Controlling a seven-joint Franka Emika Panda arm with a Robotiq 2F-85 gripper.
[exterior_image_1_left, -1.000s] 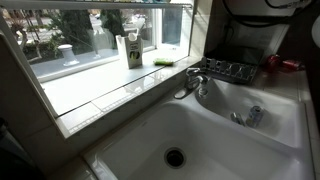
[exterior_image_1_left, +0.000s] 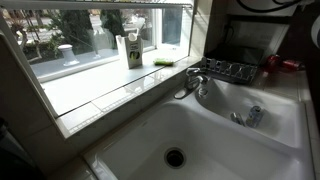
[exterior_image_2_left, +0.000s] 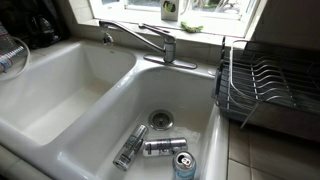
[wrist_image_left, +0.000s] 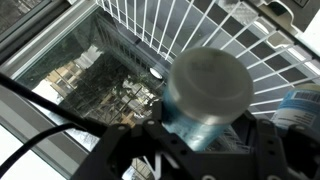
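In the wrist view a can (wrist_image_left: 205, 100) with a silver end and a bluish side stands end-on to the camera, in front of my gripper. The dark fingers (wrist_image_left: 118, 150) lie low in the frame to either side of the can; whether they touch it is hidden. Behind it spreads a white wire basket (wrist_image_left: 165, 25), with another can (wrist_image_left: 300, 105) at the right. In exterior view 2 a blue-topped can (exterior_image_2_left: 185, 166) and two silver cans, one upper (exterior_image_2_left: 165, 147) and one left (exterior_image_2_left: 130, 148), lie in the right basin. Neither exterior view shows my gripper.
The faucet (exterior_image_2_left: 168, 45) rises behind the double sink (exterior_image_2_left: 70, 145). A dark dish rack (exterior_image_2_left: 270, 85) stands right of it, and part of a plastic bottle shows at the left edge. The left basin is empty.
The dark cables at the top right of exterior view 1 have shifted slightly up and to the right. The sink and its contents look unchanged.
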